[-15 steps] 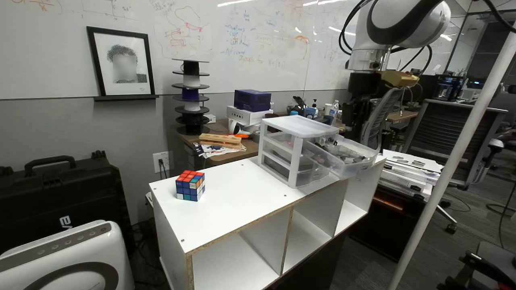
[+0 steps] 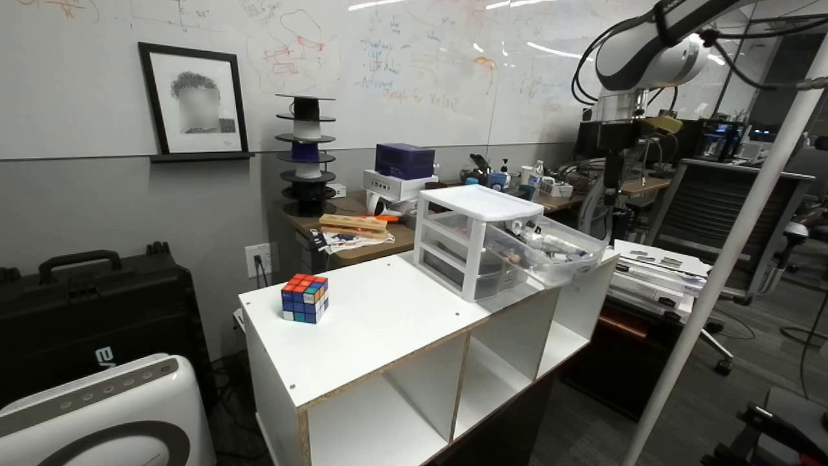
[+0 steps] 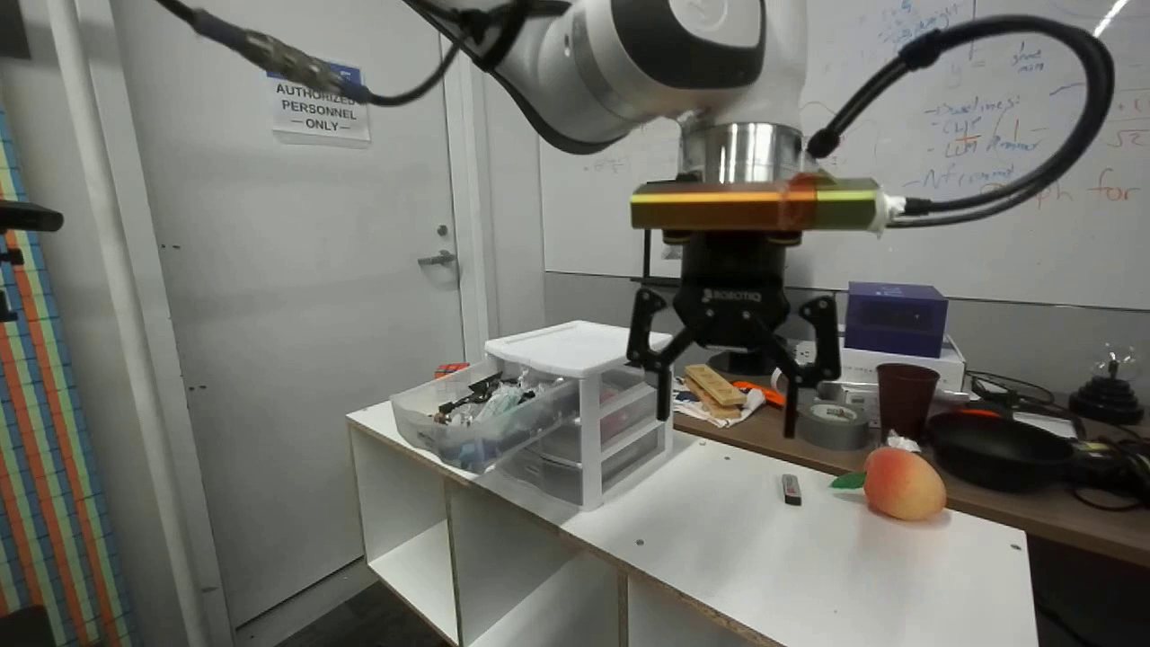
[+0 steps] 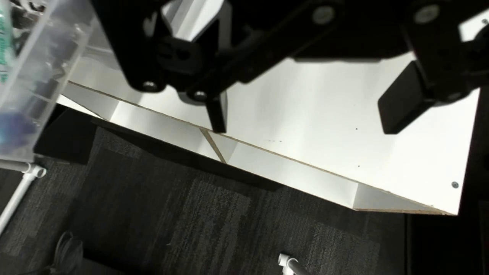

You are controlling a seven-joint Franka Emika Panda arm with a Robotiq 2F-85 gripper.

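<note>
My gripper (image 3: pixel 727 424) hangs open, its black fingers wide apart with nothing between them. In the wrist view, the pads of the gripper stand apart over a bare stretch of white cabinet top. A white drawer unit (image 2: pixel 485 203) stands on that cabinet, with its clear top drawer (image 2: pixel 570 268) pulled out and full of mixed small items. In exterior view 1 a Rubik's cube (image 2: pixel 304 299) rests near the cabinet's left end. Exterior view 2 instead shows a peach (image 3: pixel 903 484) with a green leaf and a small dark stick-like item (image 3: pixel 791 490) on the top.
The white cabinet (image 2: pixel 372 326) has open compartments along its front and much free room on top. Behind it runs a brown desk with a black pan (image 3: pixel 997 447), a tape roll (image 3: pixel 835 425) and boxes. A pale pole (image 2: pixel 729 264) rises at the right.
In exterior view 1 the arm has moved toward the back, still at the upper right. Lighter items now show on top of the drawer's contents. The cube stays where it was.
</note>
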